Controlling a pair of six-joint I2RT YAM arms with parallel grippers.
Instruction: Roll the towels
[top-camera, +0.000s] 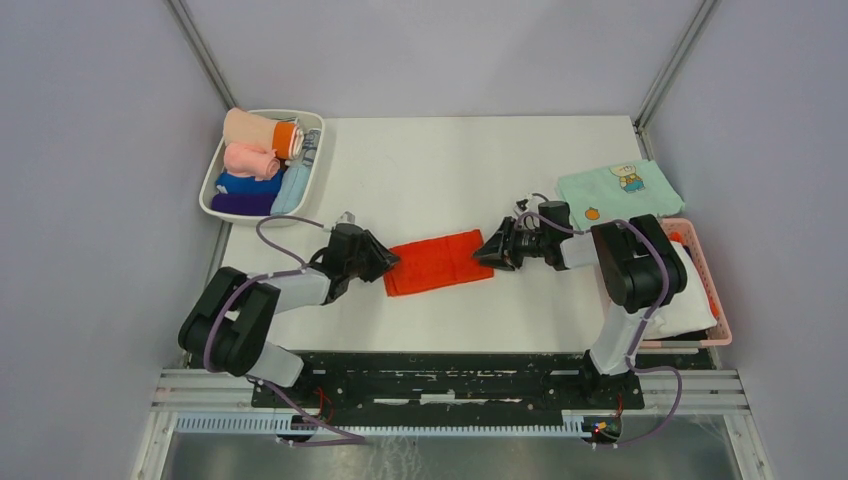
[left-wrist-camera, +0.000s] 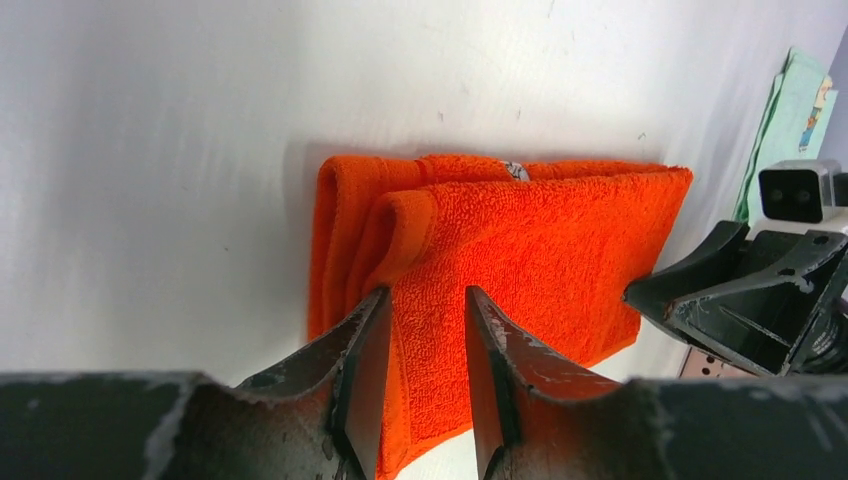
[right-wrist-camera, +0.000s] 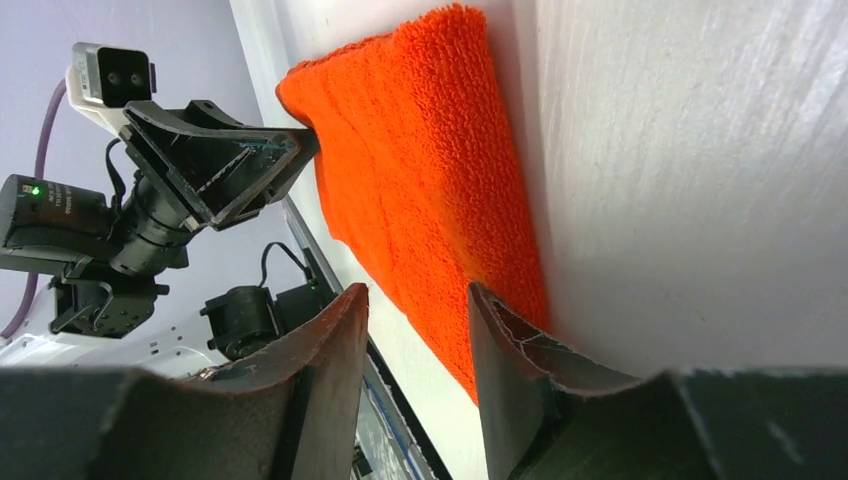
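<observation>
An orange-red towel (top-camera: 437, 262), folded into a flat strip, lies across the middle of the table. Its stacked layers (left-wrist-camera: 345, 230) show at the left end in the left wrist view. Over that end is my left gripper, its fingers apart and part open. My right gripper is at the towel's right end, likewise part open; one finger (right-wrist-camera: 505, 350) overlaps the towel's edge in its wrist view. Whether either pair of fingertips touches the cloth cannot be told. From above, the grippers partly cover both towel ends.
At the back left, a white basket (top-camera: 208, 185) holds several rolled towels. A mint green towel (top-camera: 600, 190) lies flat at the right, beside a pink basket (top-camera: 715, 290) with cloths in it. Free table surrounds the orange-red towel at back and front.
</observation>
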